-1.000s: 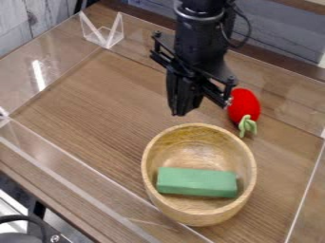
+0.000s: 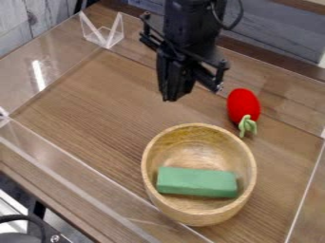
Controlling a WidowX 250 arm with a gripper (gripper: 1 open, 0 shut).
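The black robot arm hangs from the top centre, with its gripper (image 2: 168, 84) shut above the middle of the wooden table, nothing visible between its fingers. In front of it sits a light wooden bowl (image 2: 160, 152) holding a green block (image 2: 196, 180). To the right of the gripper, behind the bowl, lies a red object with a green top (image 2: 244, 108), resembling a toy vegetable.
The table's left half (image 2: 76, 123) is clear. A clear plastic piece (image 2: 102, 27) stands at the back left. A dark cable (image 2: 30, 224) shows at the bottom left corner.
The gripper has moved back, away from the bowl, and a little left of where it was a second ago. The bowl, block and red object have not moved.
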